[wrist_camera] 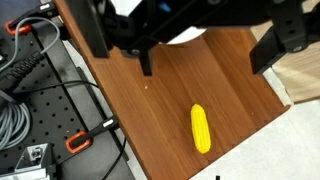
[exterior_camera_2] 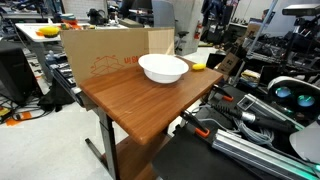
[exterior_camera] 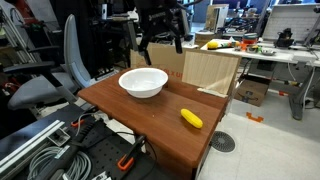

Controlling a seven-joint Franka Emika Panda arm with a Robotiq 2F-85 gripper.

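Observation:
A white bowl (exterior_camera: 143, 85) stands on the brown wooden table (exterior_camera: 160, 118); its inside is empty. A yellow elongated object (exterior_camera: 191, 118) lies on the tabletop to the right of the bowl, near the table's edge. My gripper (exterior_camera: 161, 48) hangs well above the table, over the bowl's far side in exterior view 1, with its fingers wide apart and nothing between them. In the wrist view, the yellow object (wrist_camera: 201, 128) lies below the open fingers, clear of them, while the bowl (wrist_camera: 190, 36) is mostly hidden behind the gripper.
Cardboard panels (exterior_camera_2: 110, 52) stand along the table's back edge. Cables (exterior_camera: 50, 165) and a black-and-metal frame (exterior_camera: 90, 155) lie at the near left side. Between the bowl and the yellow object the tabletop is bare.

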